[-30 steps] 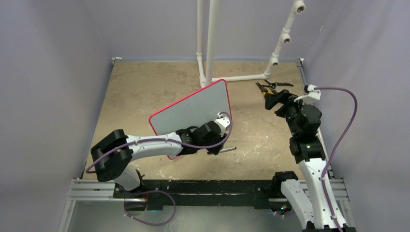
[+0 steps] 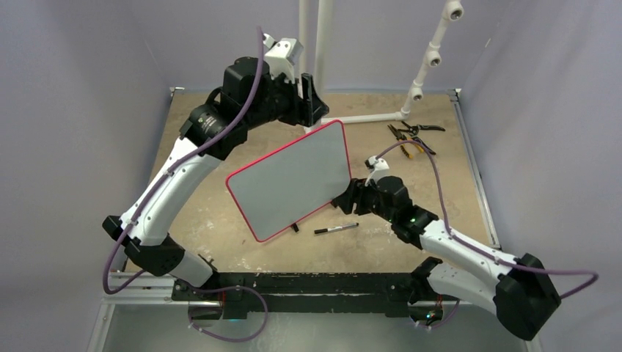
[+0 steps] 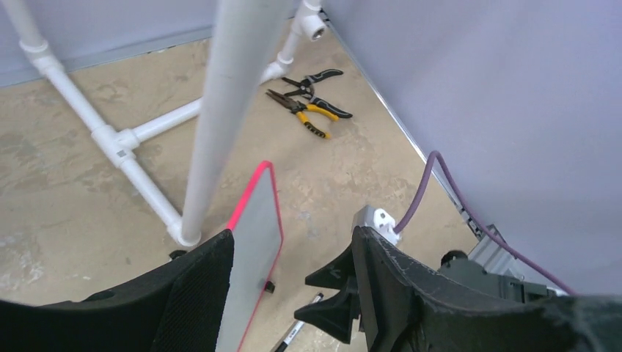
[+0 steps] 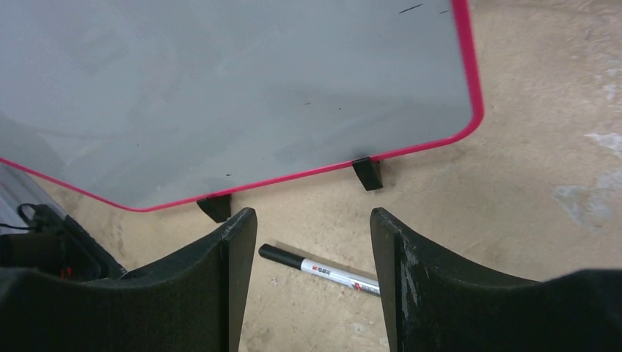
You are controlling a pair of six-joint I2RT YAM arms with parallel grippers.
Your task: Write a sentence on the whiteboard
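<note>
The whiteboard [image 2: 293, 180], grey-white with a pink-red rim, is propped up on small black feet and tilts to one side. No writing shows on it beyond a few small dark marks in the right wrist view. In front of its lower edge a marker [image 4: 330, 273] with a black cap lies on the table. My right gripper hovers over the marker with its fingers apart, nothing between them. Up behind the board's top edge, beside the white pipes, hangs my left gripper; it is open and empty.
White pipes [image 2: 367, 118] form a frame at the back, with an upright close to my left gripper. Pliers [image 2: 405, 139] and a black-handled cutter [image 2: 430, 127] lie at the back right. The table [image 2: 389, 246] right of the marker is bare.
My left arm has swung up and away from the marker and board to the back. The right arm has come in leftward and lower, toward the marker. The marker and board have stayed put.
</note>
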